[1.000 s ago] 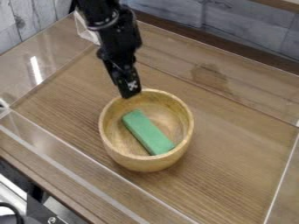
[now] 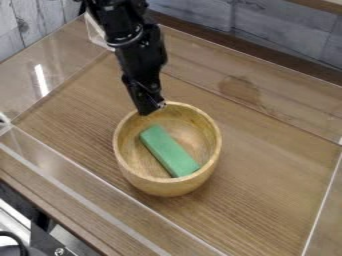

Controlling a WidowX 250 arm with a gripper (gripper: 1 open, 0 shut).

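Note:
A wooden bowl (image 2: 198,171) sits on the wooden table, holding a green rectangular block (image 2: 171,150) that lies diagonally inside it. My black gripper (image 2: 147,105) is just above the bowl's back-left rim, shut, with nothing visible between its fingers. Whether it touches the rim is hard to tell.
The wooden table (image 2: 267,190) is clear to the right and left of the bowl. A pale edge and wall run along the upper left, and dark cables or parts lie at the lower left corner.
Over the last second my gripper has come forward and down toward the bowl's back-left rim. The bowl and green block look unmoved.

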